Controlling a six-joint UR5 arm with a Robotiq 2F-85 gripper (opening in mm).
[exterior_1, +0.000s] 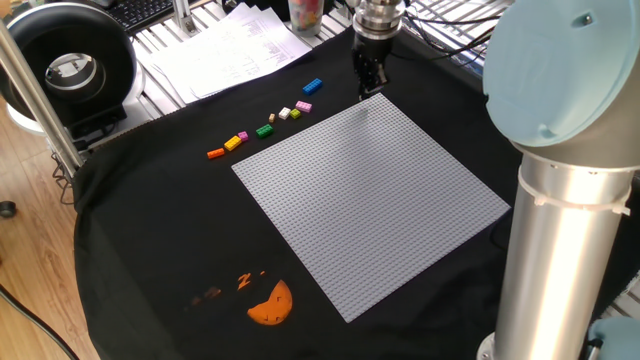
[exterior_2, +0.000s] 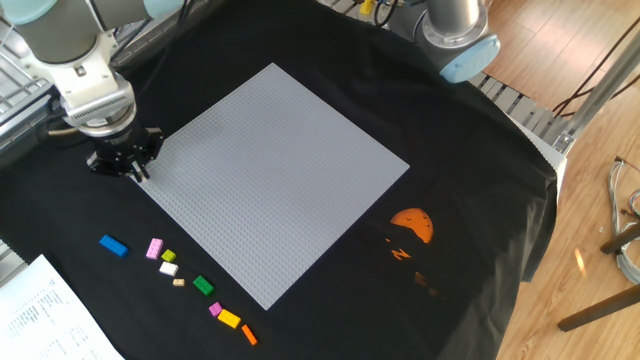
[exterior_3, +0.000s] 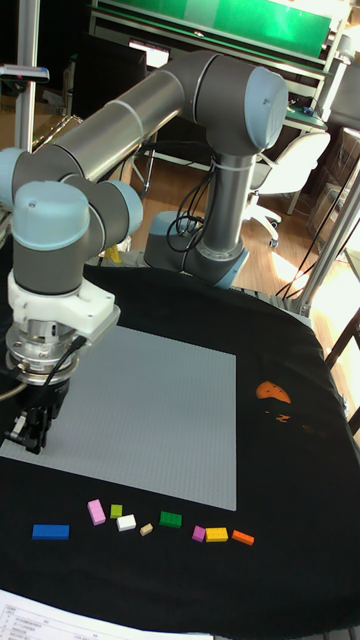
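My gripper points down at the far corner of the grey studded baseplate. In the second exterior view the gripper is by the plate's left corner, its fingertips close to the edge. The third view has the gripper at the left border, partly in front of the plate. Its dark fingers are close together. No brick shows in them. Beside the plate lies a loose row of bricks: blue, pink, white, green, yellow, orange, with several smaller ones.
Black cloth covers the table, with an orange printed figure near one side. Paper sheets lie beyond the bricks. My arm's column stands at the right. The plate's top is bare.
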